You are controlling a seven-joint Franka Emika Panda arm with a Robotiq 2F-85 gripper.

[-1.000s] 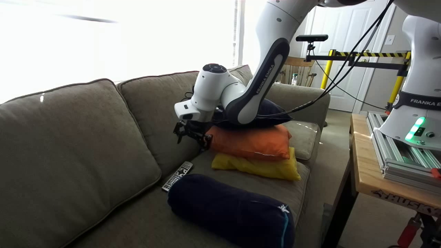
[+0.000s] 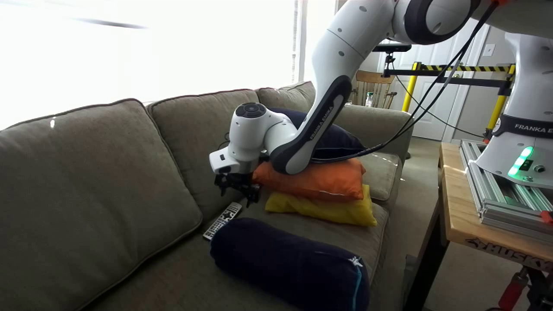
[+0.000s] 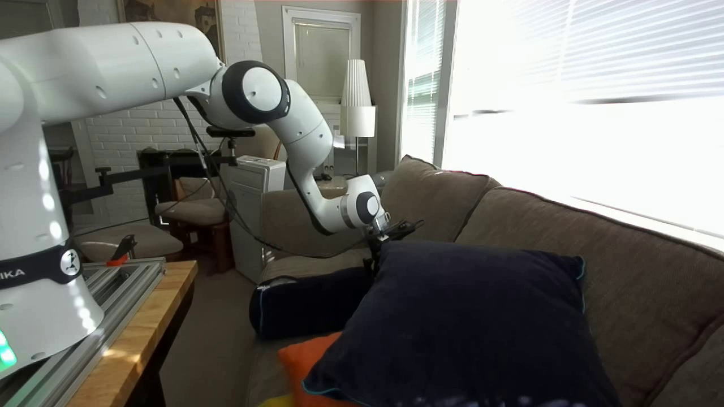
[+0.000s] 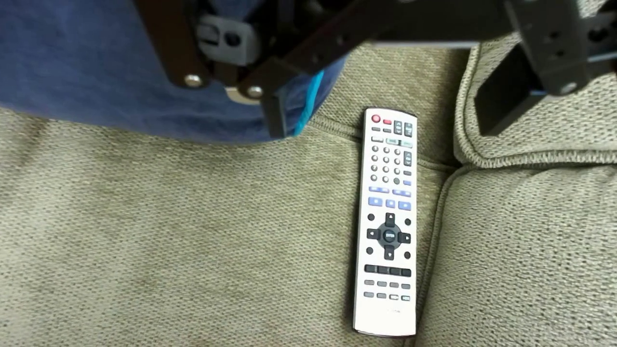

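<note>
A silver-white remote control [image 4: 388,231] with dark and blue buttons lies face up on the couch seat, close to the back cushion. In exterior view 1 the remote [image 2: 223,220] rests beside one end of the dark blue bolster pillow [image 2: 290,261]. My gripper [image 2: 237,199] hangs just above and behind the remote in that view, its fingers apart and empty. The wrist view shows the gripper with its two fingers widely spread, the remote's top end appearing between them. Pillows hide most of the gripper in exterior view 2.
An orange pillow [image 2: 316,179] lies on a yellow one [image 2: 324,207] near the arm, with a large navy pillow [image 3: 475,319] on top. The couch back cushion [image 2: 199,140] stands close behind the remote. Bare seat lies left of the remote in the wrist view.
My arm has come down and shifted left in exterior view 1, bringing the gripper nearer the remote. The remote and pillows on the seat look unmoved.
</note>
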